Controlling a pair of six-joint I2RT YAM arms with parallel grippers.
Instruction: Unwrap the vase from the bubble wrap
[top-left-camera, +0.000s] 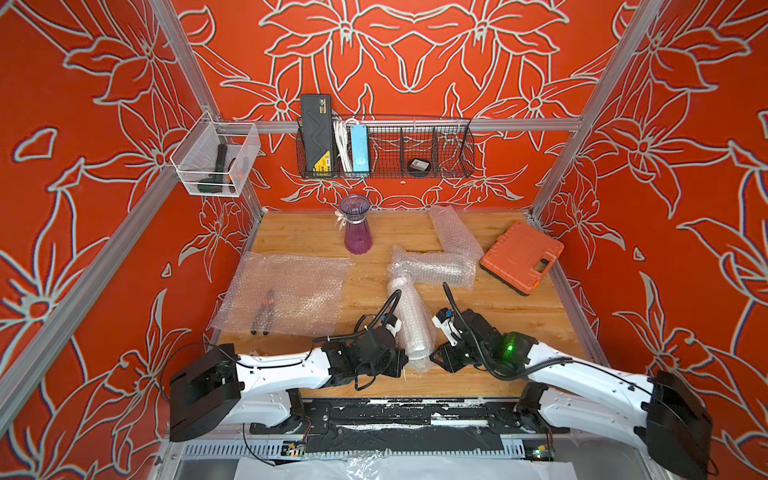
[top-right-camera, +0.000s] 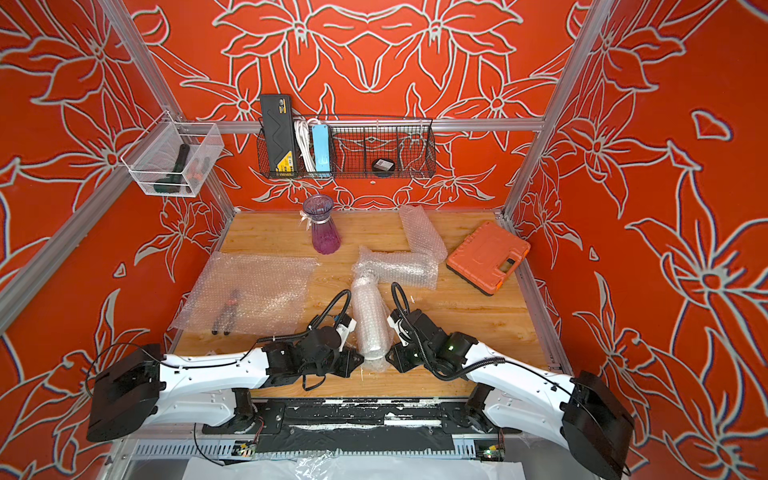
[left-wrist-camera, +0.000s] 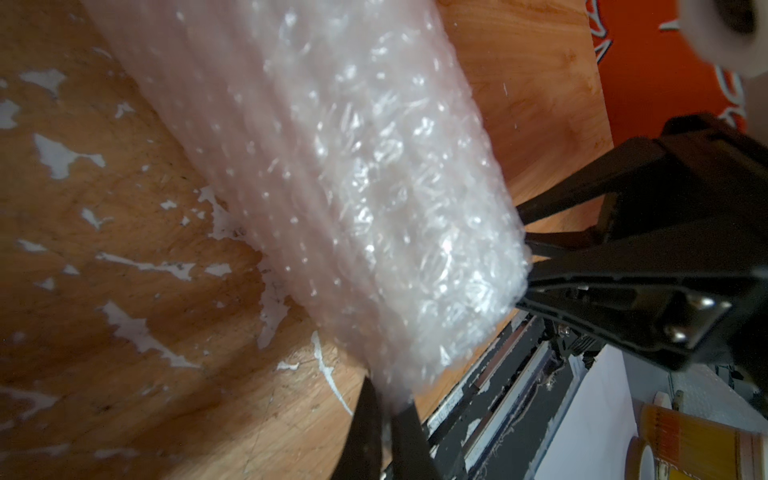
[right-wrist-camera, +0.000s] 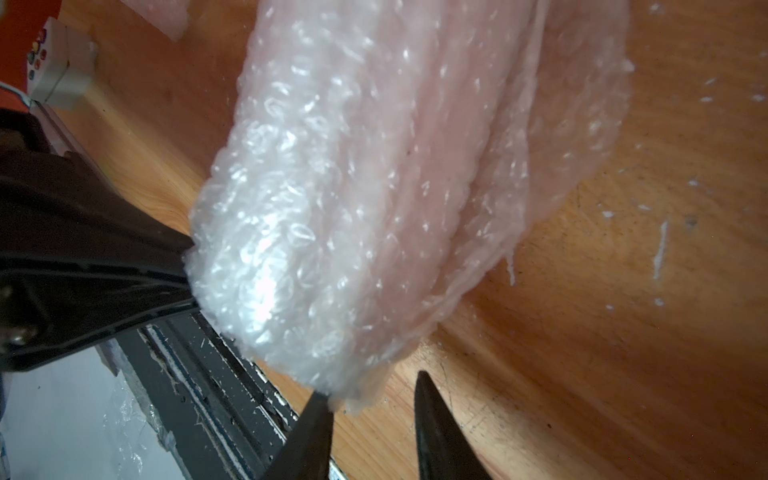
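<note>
The bubble-wrapped bundle (top-left-camera: 413, 320) lies lengthwise near the front middle of the table. Its wrapping clouds whatever is inside. My left gripper is at the bundle's near end, shut on a thin edge of bubble wrap (left-wrist-camera: 400, 208). On the other side, my right gripper has its fingertips apart in its wrist view. A tail of bubble wrap (right-wrist-camera: 364, 384) hangs at the left fingertip; whether it is gripped cannot be made out. A purple glass vase (top-left-camera: 357, 233) with a pale bow stands unwrapped at the back.
A flat bubble wrap sheet (top-left-camera: 296, 288) covers dark pliers (top-left-camera: 264, 312) at left. More bubble wrap (top-left-camera: 436, 268) lies beyond the bundle. An orange case (top-left-camera: 522, 256) sits at right. Wire and clear baskets hang above the table.
</note>
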